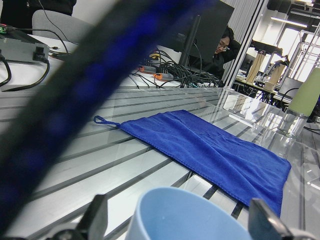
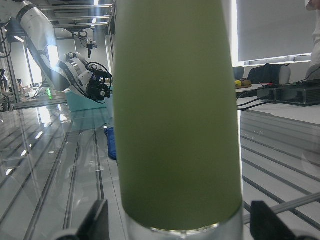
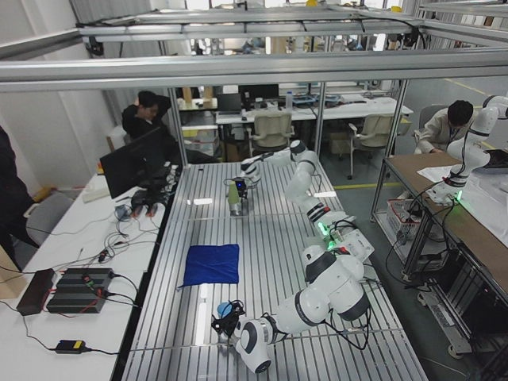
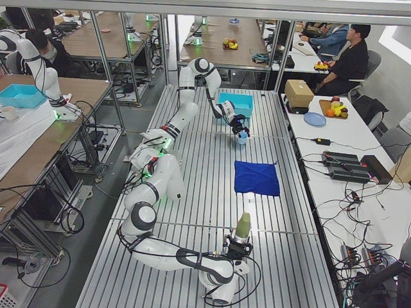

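Observation:
A light-blue cup (image 1: pixel 185 215) stands between the fingertips of my left gripper (image 3: pixel 228 319), at the near end of the slatted table. At the other end, my right gripper (image 4: pixel 237 247) is around a green bottle (image 4: pixel 243 226) with a clear base, which fills the middle of the right wrist view. Whether either gripper is touching what lies between its fingers I cannot tell. A blue cloth (image 4: pixel 257 179) with a small loop lies flat between the two grippers.
A turquoise bin (image 4: pixel 237 99) stands behind the left gripper. A side desk (image 3: pixel 95 325) holds power units, cables and a monitor. The slatted table (image 3: pixel 206 230) is clear around the cloth.

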